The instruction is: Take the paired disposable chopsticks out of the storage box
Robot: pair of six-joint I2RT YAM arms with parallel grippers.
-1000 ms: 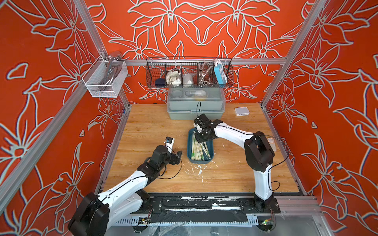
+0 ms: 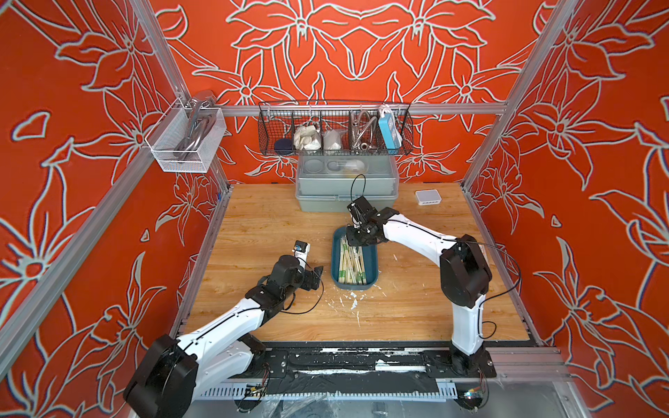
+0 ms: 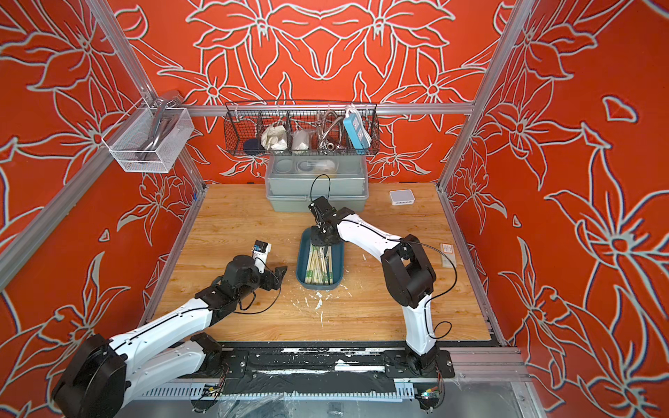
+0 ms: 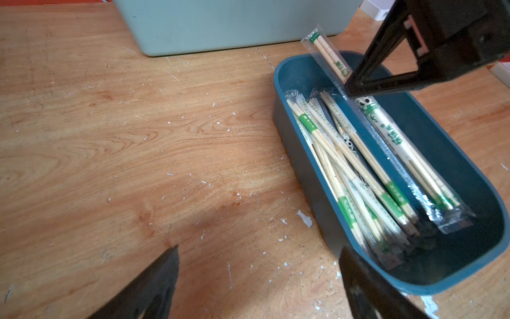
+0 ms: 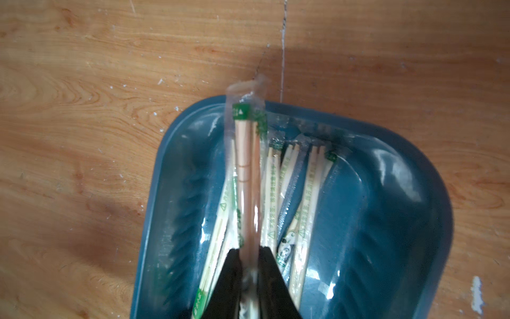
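A blue storage box (image 2: 375,268) stands mid-table with several wrapped chopstick pairs (image 4: 345,159) lying in it. My right gripper is shut on two wrapped pairs of chopsticks (image 5: 243,170). In the left wrist view these held pairs slant, their far ends up above the box's back rim and their near ends low in the box; whether those ends touch anything I cannot tell. To the left of the box, my left gripper stands open, bare table between its fingers.
Behind the blue box sits a large grey-green lidded box (image 2: 334,188), close to the right gripper. A wire basket (image 2: 334,132) hangs above it. A small white device (image 2: 428,197) lies at the back right. The table's left side is clear.
My right gripper has shifted slightly back and to the right over the box, its arm turning a little. The left arm has moved only very slightly.
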